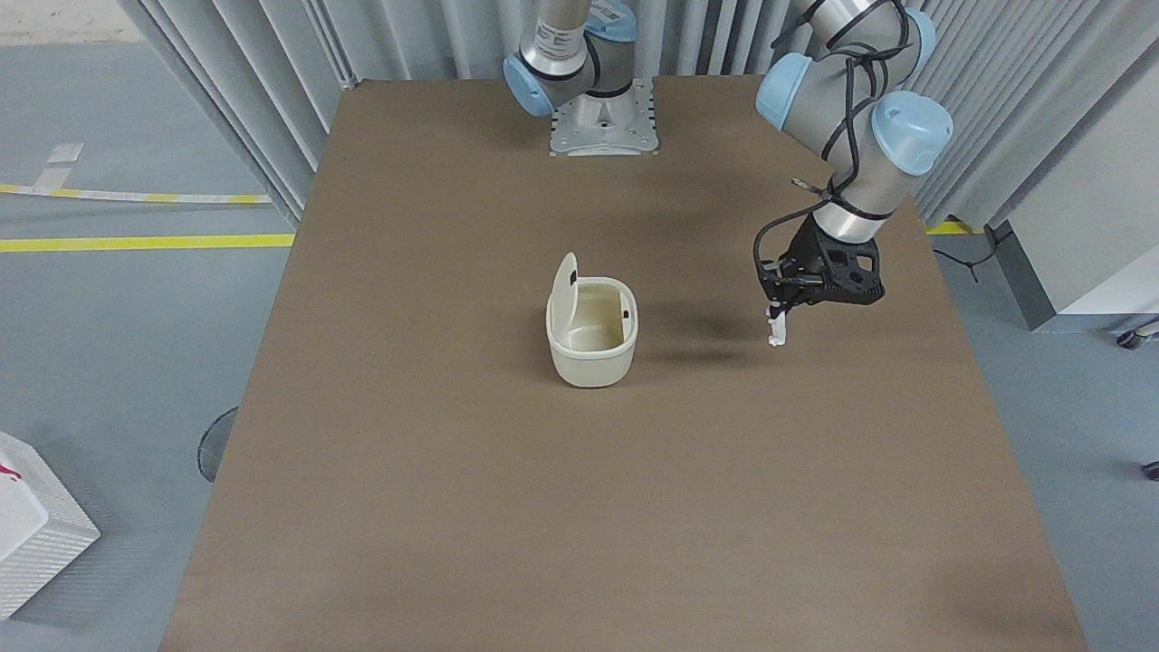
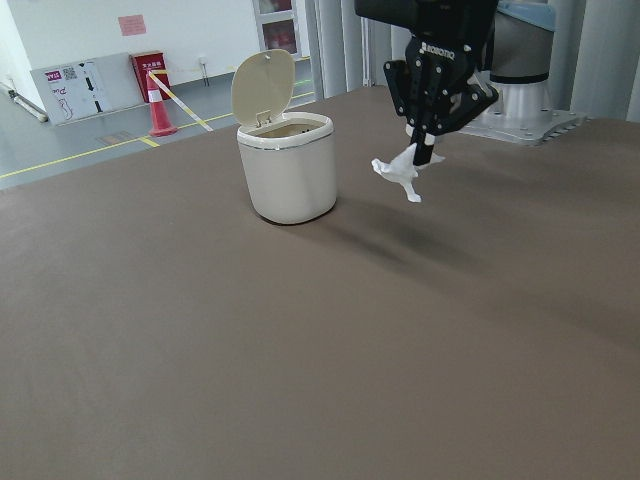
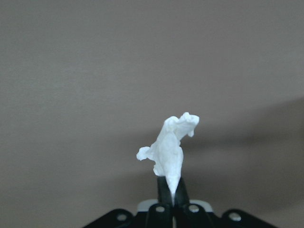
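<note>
A small cream bin (image 1: 589, 353) stands on the brown table (image 1: 608, 500) with its lid raised; in the left view the bin (image 2: 288, 180) is left of my gripper. My black gripper is shut on a crumpled white tissue (image 3: 166, 149), which juts out past the fingertips. In the front view the tissue (image 1: 778, 330) hangs under the gripper, right of the bin and above the table; in the left view the tissue (image 2: 402, 170) is clear of the tabletop, its shadow below.
My arm (image 1: 554, 60) is mounted at the table's back edge. The front and left of the tabletop are bare. A curtain (image 1: 435, 38) runs along the back.
</note>
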